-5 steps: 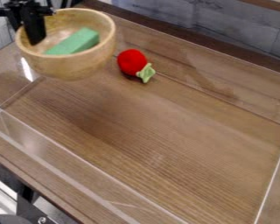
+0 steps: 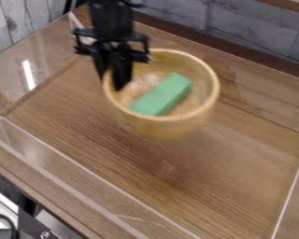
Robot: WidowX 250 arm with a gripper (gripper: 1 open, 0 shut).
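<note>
A tan bowl (image 2: 190, 105) with a green block (image 2: 163, 95) in it hangs, motion-blurred, over the wooden table (image 2: 139, 187). My dark gripper (image 2: 115, 61) reaches down from the top and is shut on the bowl's left rim. The fingertips are too blurred to see clearly.
The table's front and right are clear. A dark edge of the table shows at the lower left.
The bowl, held in my gripper, has moved right and down from the upper left. The red strawberry-like object seen a second ago is no longer visible.
</note>
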